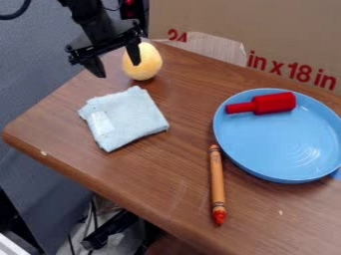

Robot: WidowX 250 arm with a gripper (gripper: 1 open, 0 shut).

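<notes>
The black gripper (115,61) hangs at the upper left, its fingers open above the table's back-left part, just left of a pale yellow ball (143,64). A folded light-blue cloth (123,121) lies in front of it. An orange crayon (217,182) lies lengthwise at the front, beside a blue plate (277,153) that holds a red roller-like object (272,103) on its back half.
A cardboard box (253,30) stands behind the wooden table (134,179). The table's left edge drops to a grey floor with cables. Bare wood lies between the cloth and the crayon.
</notes>
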